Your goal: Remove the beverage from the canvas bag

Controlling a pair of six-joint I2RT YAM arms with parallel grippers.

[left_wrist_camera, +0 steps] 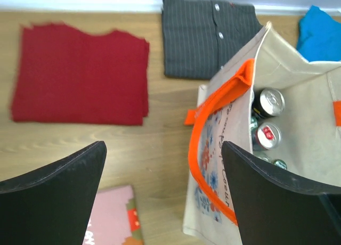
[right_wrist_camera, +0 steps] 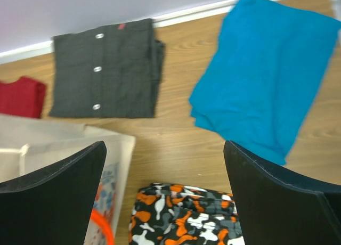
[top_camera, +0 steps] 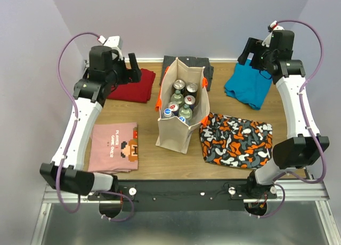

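A cream canvas bag (top_camera: 173,138) with orange straps stands mid-table, holding several cans (top_camera: 191,89) and bottles (top_camera: 185,113). My left gripper (top_camera: 133,68) hangs open over the red cloth, left of the bag; in the left wrist view the bag (left_wrist_camera: 290,122) fills the right side, with can tops (left_wrist_camera: 272,102) inside. My right gripper (top_camera: 248,52) is open over the blue cloth, right of the bag, whose edge (right_wrist_camera: 64,133) shows in the right wrist view. Both grippers have nothing between their fingers.
Folded cloths lie around the bag: red (top_camera: 136,90), dark grey (top_camera: 208,68), blue (top_camera: 246,88), pink (top_camera: 112,146) and camouflage (top_camera: 234,141). Bare table shows between the red and pink cloths and between the blue and camouflage ones.
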